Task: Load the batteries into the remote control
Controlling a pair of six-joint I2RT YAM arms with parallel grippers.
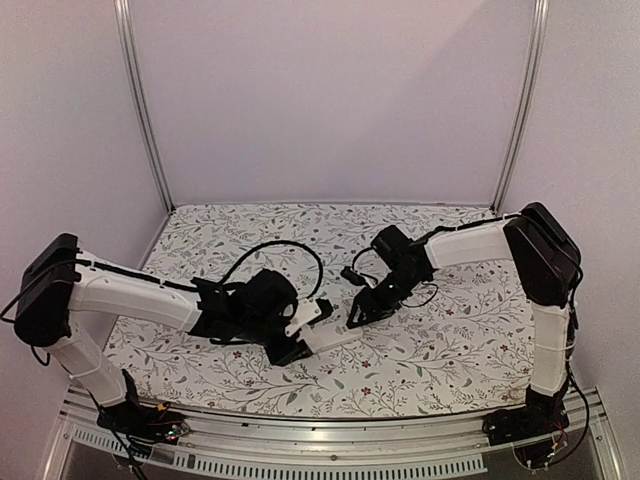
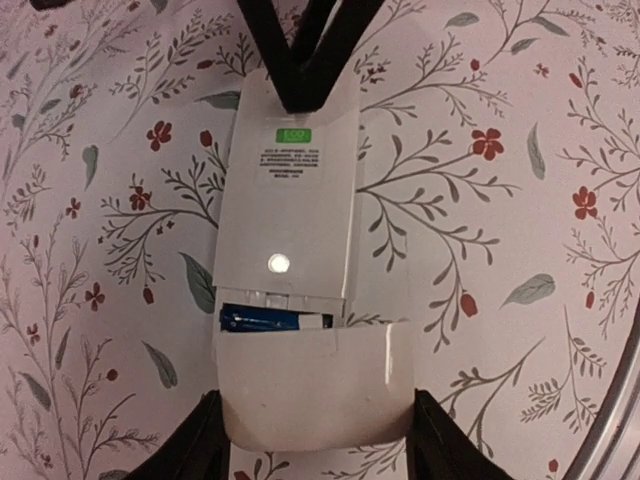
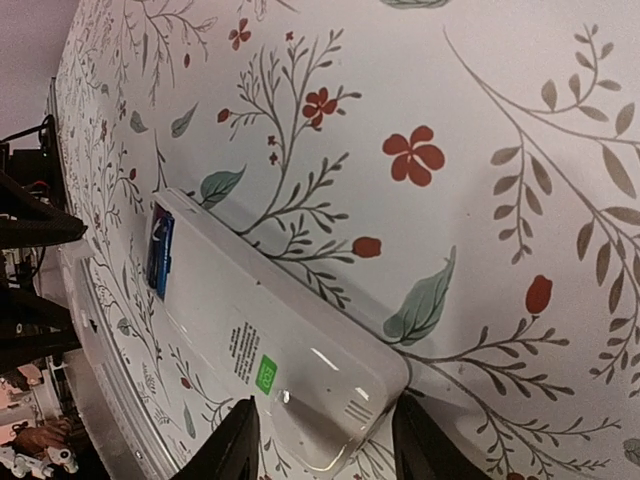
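The white remote (image 2: 285, 210) lies flat on the floral surface, a blue battery (image 2: 265, 318) showing in its compartment at the left end (image 3: 159, 255). My left gripper is shut on the white battery cover (image 2: 318, 380), held just beside that open end. My right gripper is at the remote's other end, its fingertips either side of it, part open; whether they press on the remote I cannot tell.
The floral table (image 1: 430, 360) is clear around the remote and arms, with walls at the back and sides and a metal rail (image 1: 300, 422) along the front edge.
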